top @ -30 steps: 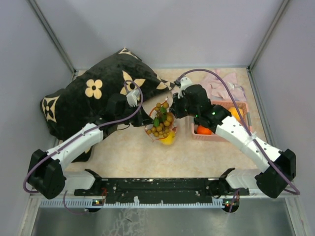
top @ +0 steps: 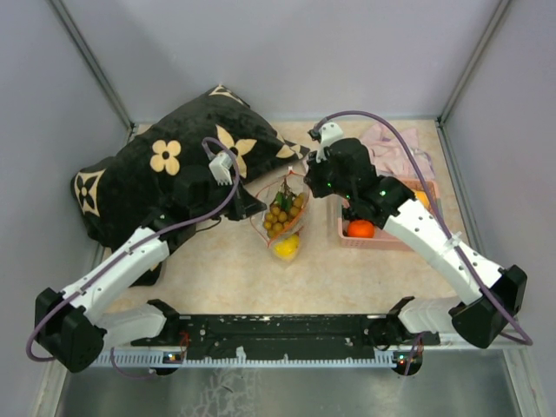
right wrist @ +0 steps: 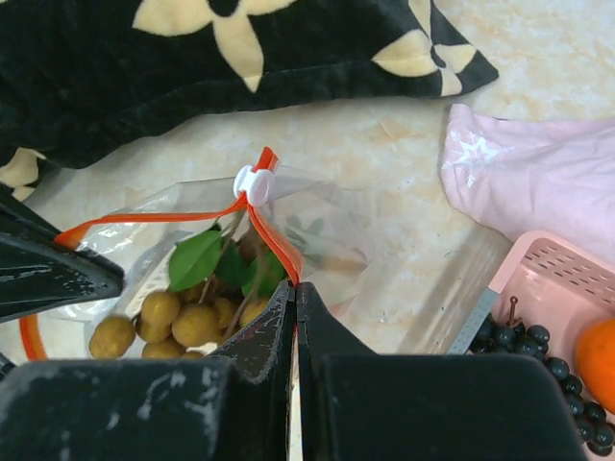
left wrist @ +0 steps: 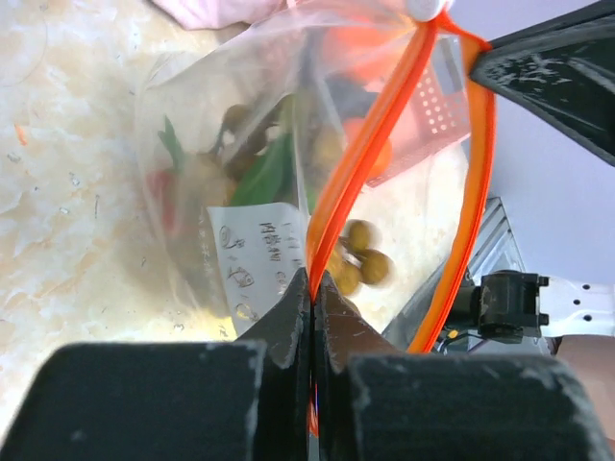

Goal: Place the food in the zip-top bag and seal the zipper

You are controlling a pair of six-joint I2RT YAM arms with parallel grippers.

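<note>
The zip top bag (top: 287, 234) stands open between my grippers, holding several brown round fruits with green leaves (right wrist: 197, 259) and a yellow item (top: 285, 248) low down. My left gripper (top: 259, 207) is shut on the orange-red zipper edge at one side. My right gripper (top: 311, 182) is shut on the opposite zipper edge, near the white slider (right wrist: 258, 184). In the left wrist view a printed white label (left wrist: 250, 250) shows on the bag.
A pink basket (right wrist: 538, 250) with an orange fruit and dark grapes stands at right. A pink cloth (right wrist: 519, 173) lies behind it. A dark flowered cushion (top: 148, 174) fills the back left. The front table area is clear.
My left gripper has moved slightly left, opening the bag mouth wider. The fruits in the bag sit lower than before. The right gripper has shifted slightly.
</note>
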